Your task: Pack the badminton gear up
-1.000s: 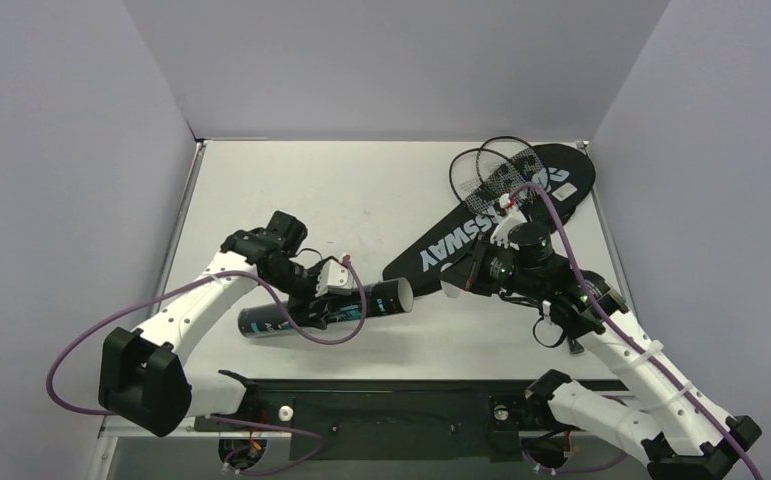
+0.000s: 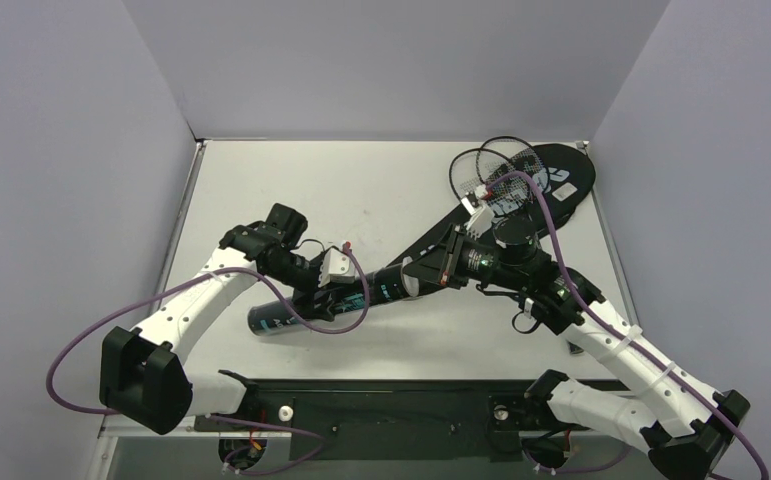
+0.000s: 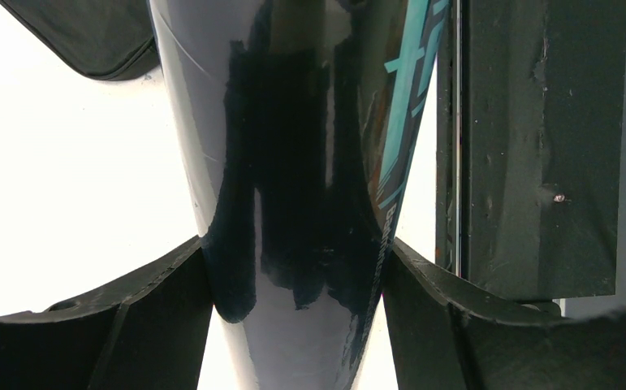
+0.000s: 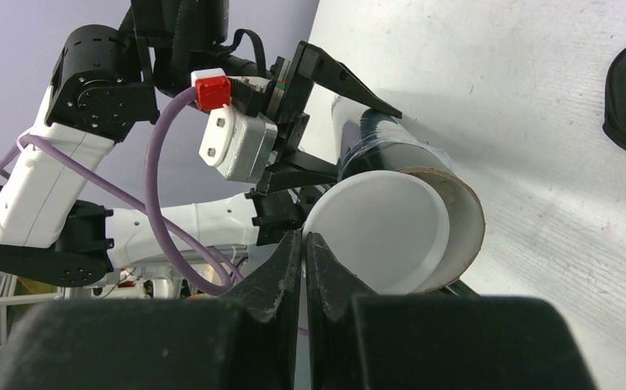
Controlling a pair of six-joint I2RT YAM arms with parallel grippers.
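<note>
The black shuttlecock tube (image 2: pixel 386 286) lies slantwise at the table's centre front, its open end to the right. Across its middle, my left gripper is shut on it, one finger against each side. A round white lid (image 4: pixel 386 231) hangs by its edge at the fingertips of my right gripper, which is shut on that thin rim. In the right wrist view the lid overlaps the tube's cardboard mouth (image 4: pixel 468 231) and sits off to one side, leaving part of the opening uncovered. Whether they touch I cannot tell.
Two badminton rackets (image 2: pixel 496 165) rest on the black racket bag (image 2: pixel 573 190) at the back right. My right arm hides much of the bag in the top view. The table's back left (image 2: pixel 271 180) is clear.
My right gripper has moved left with the white lid, from beside the tube to its open end. The tube has shifted slightly, its mouth end now farther back. The left arm has moved little.
</note>
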